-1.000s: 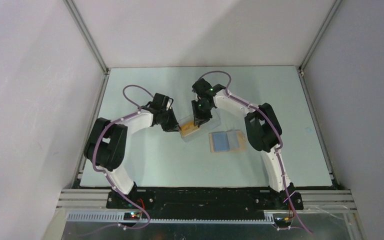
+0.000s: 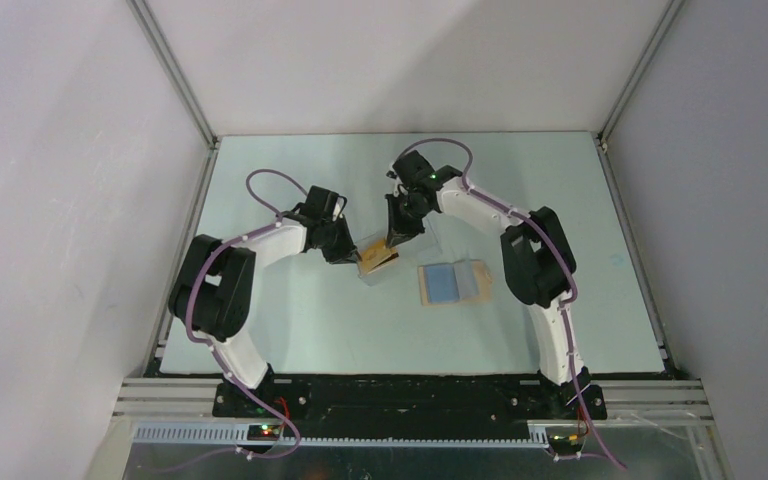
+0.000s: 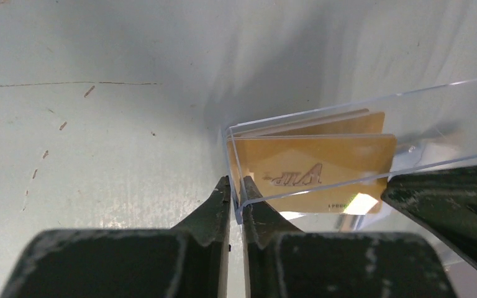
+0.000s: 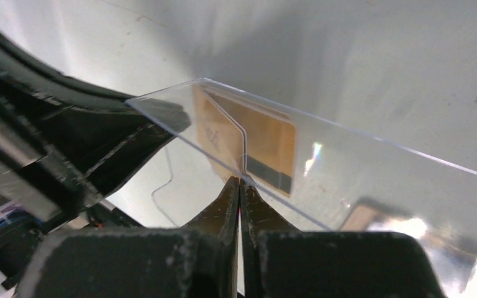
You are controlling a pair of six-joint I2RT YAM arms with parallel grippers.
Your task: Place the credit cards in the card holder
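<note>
A clear acrylic card holder (image 3: 447,105) lies mid-table between my grippers; in the left wrist view my left gripper is shut on its end wall. Inside that end stand gold cards (image 3: 310,164), one marked VIP, with another behind, somewhat askew. My right gripper is shut, its tips at the top of the holder over the cards in the right wrist view; I see nothing clearly held between them. From the top view, it comes in from the upper right of the holder (image 2: 420,247).
A blue card (image 2: 441,284) and a clear piece (image 2: 466,280) lie on a tan backing right of and below the holder. The table's left, front and far right are clear.
The right arm has shifted slightly right and its gripper up the picture, uncovering more of the gold cards, which now look less flush. The left arm has not moved.
</note>
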